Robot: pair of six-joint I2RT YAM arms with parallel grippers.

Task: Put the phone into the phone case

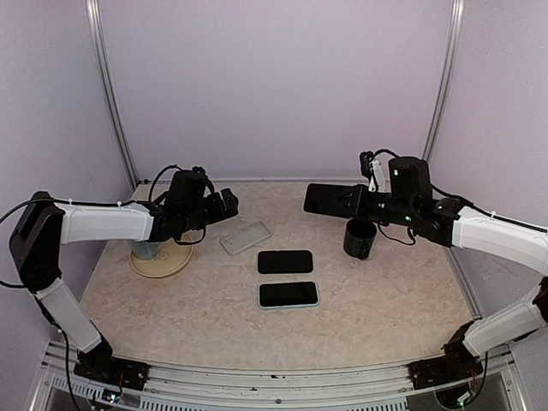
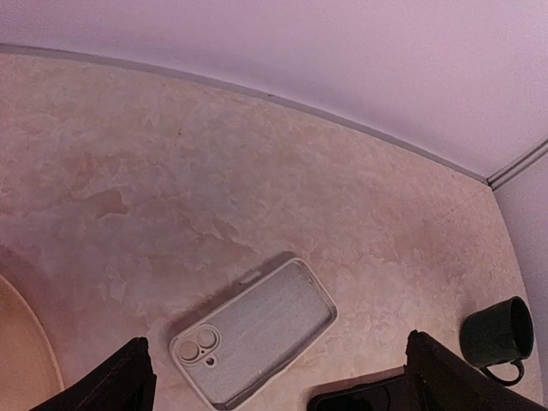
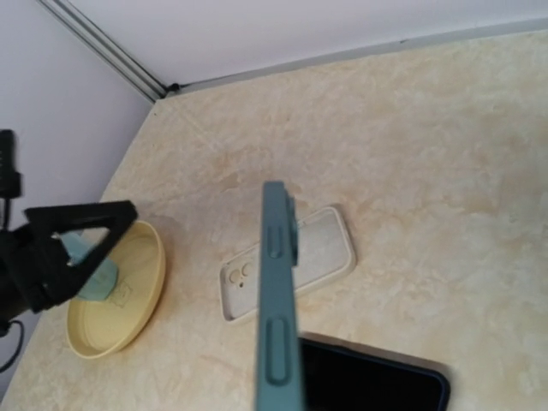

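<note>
A dark-screened phone (image 1: 325, 199) is held up above the back right of the table, my right gripper (image 1: 355, 201) shut on its right end. Seen edge-on in the right wrist view, the phone (image 3: 278, 342) shows a blue-grey side with buttons; the right fingers are out of sight there. The pale phone case (image 1: 247, 237) lies empty on the table, its open side up and camera cutouts visible on the case (image 2: 257, 330). Over the left of the table my left gripper (image 1: 224, 204) is open, its fingers (image 2: 120, 381) wide apart and nothing between them.
A black phone (image 1: 285, 262) and a light-edged phone (image 1: 288, 294) lie in front of the case. The dark green mug (image 1: 360, 241) stands below the right gripper. At left, a yellow plate (image 3: 147, 291) carries a light blue mug (image 3: 99, 282). The front table is clear.
</note>
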